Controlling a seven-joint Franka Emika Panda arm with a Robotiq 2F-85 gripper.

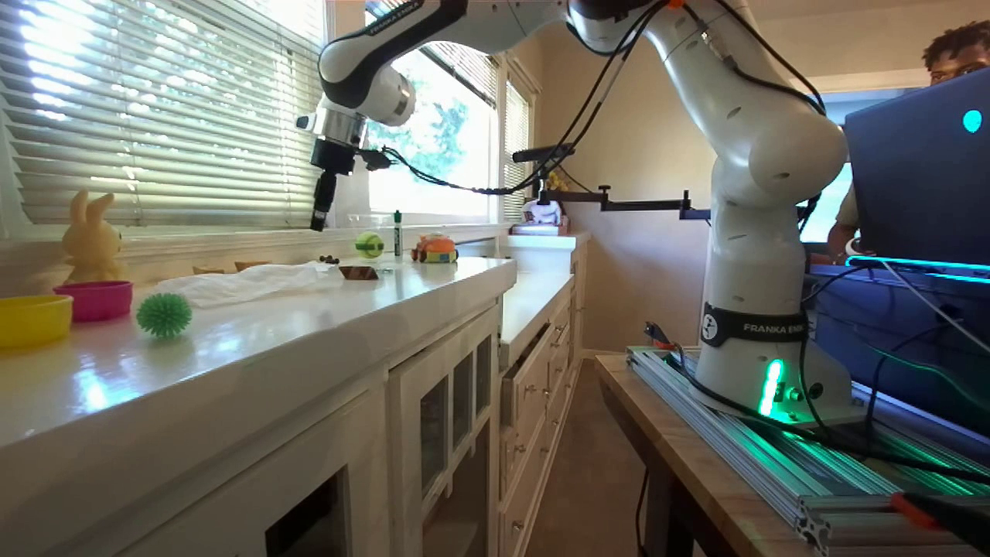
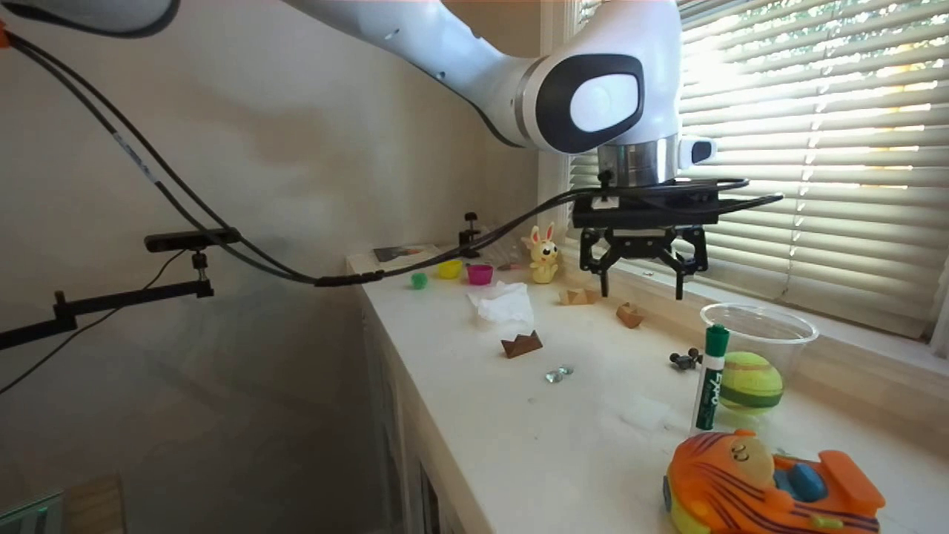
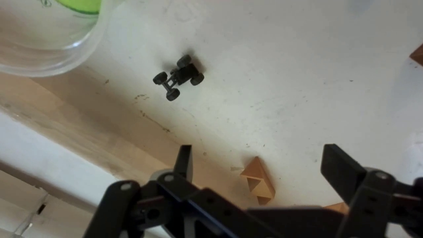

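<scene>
My gripper hangs open above the counter, near the window, with nothing between its fingers. Below it in the wrist view lies a brown folded piece, between the two fingertips in the picture but well beneath them. Farther up that view, a small black wheeled toy rests on the white counter. At the upper left there stands a clear cup, with a green and yellow ball seen at it in exterior view 2. A dark brown crown-like piece sits toward the counter's middle.
A green marker stands upright near an orange toy car. White cloth, a rabbit figure, a pink bowl, a yellow bowl and a green spiky ball occupy the far end. The window sill borders one side.
</scene>
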